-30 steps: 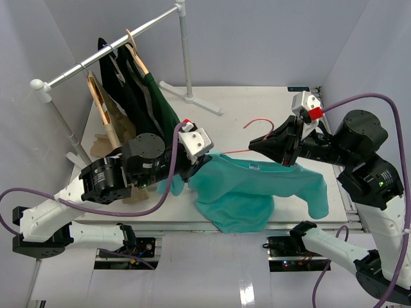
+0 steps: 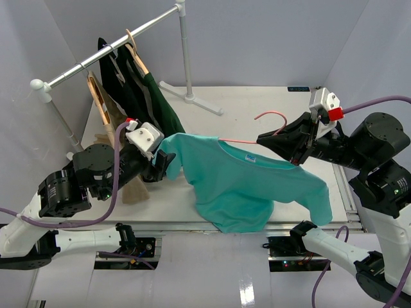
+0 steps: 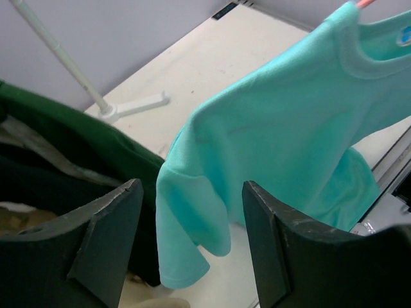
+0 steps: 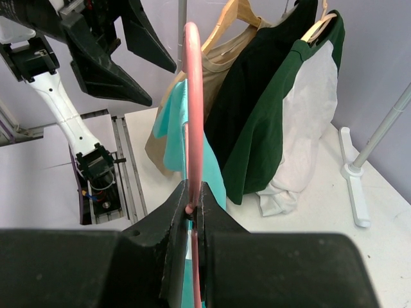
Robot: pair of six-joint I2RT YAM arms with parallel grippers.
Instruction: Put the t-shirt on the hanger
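The turquoise t-shirt (image 2: 247,189) hangs on a pink hanger (image 2: 236,141), whose hook rises beside my right gripper (image 2: 279,144). That gripper is shut on the hanger, as the right wrist view (image 4: 192,205) shows. The shirt's upper edge runs along the hanger, with a sleeve drooping at either end. My left gripper (image 2: 160,163) stands open beside the shirt's left shoulder; in the left wrist view the sleeve (image 3: 189,212) shows beyond and between its fingers, apparently not gripped.
A white rail (image 2: 115,43) at the back left carries several garments on wooden hangers, such as a green one (image 2: 160,109), close behind my left gripper. The table (image 2: 270,102) is clear toward the back right.
My left gripper has moved left, away from the hanger's middle to the shirt's left end. My right gripper with the hanger has risen slightly and shifted right, lifting the shirt's top edge.
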